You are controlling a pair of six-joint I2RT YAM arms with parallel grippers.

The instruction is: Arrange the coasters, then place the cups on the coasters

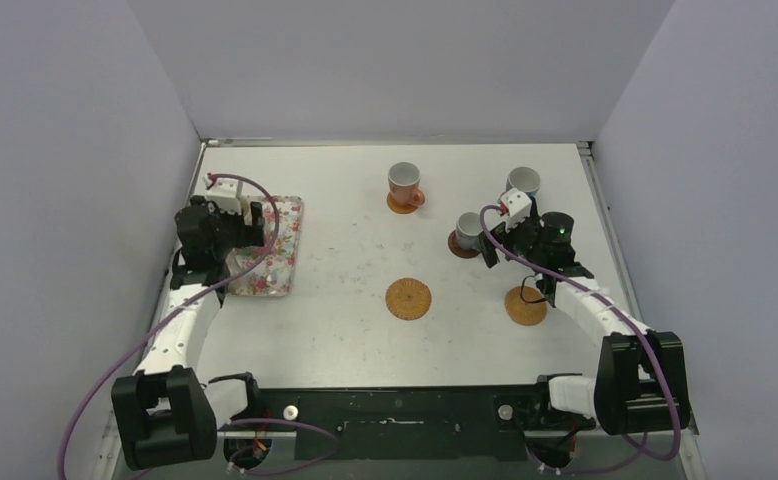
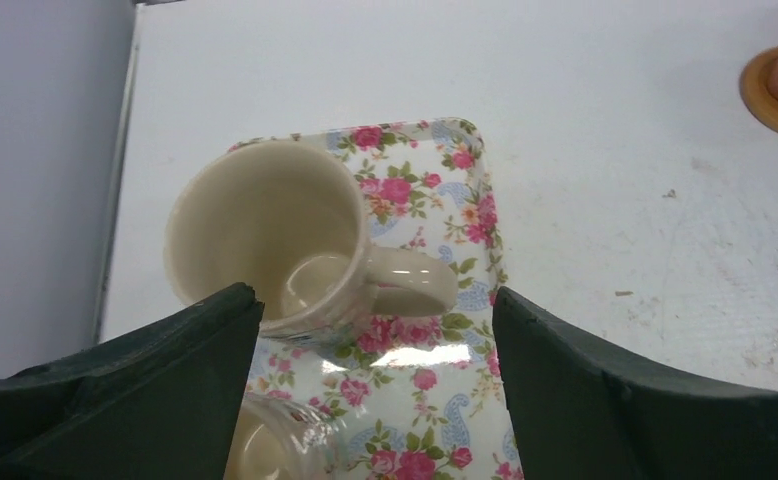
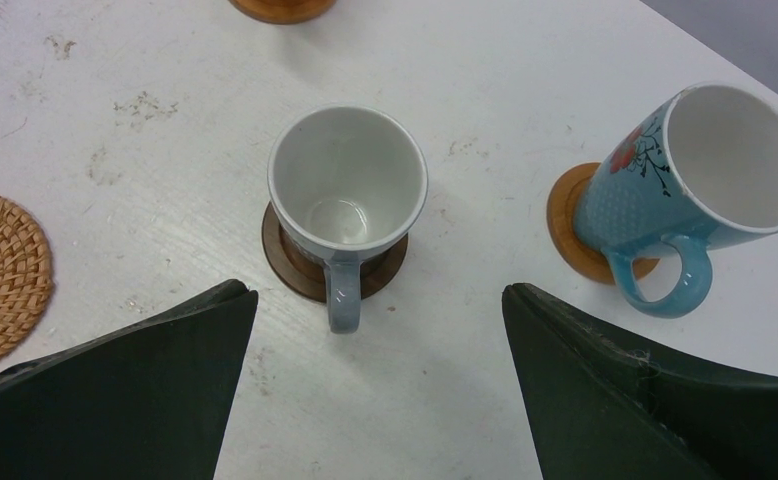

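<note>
On the floral tray [image 2: 435, 180] at the left stands a cream cup [image 2: 265, 230], its mouth towards the camera and its handle pointing right. Part of a second cream cup [image 2: 270, 445] shows below it, cut off by the frame's edge. My left gripper is over the tray with its fingers parted; the cream cup's handle shows between them, apparently beyond the tips, and I see no grip on it. My right gripper stands open and empty near a grey-white cup [image 3: 343, 180] on a dark coaster [image 3: 300, 272]. Woven coasters [image 1: 408, 299] [image 1: 525, 306] lie bare on the table.
A blue flowered cup [image 3: 655, 185] stands on a wooden coaster [image 3: 567, 215] at the back right. An orange-brown cup [image 1: 403, 183] stands on another coaster at the back middle. The table's centre left is clear.
</note>
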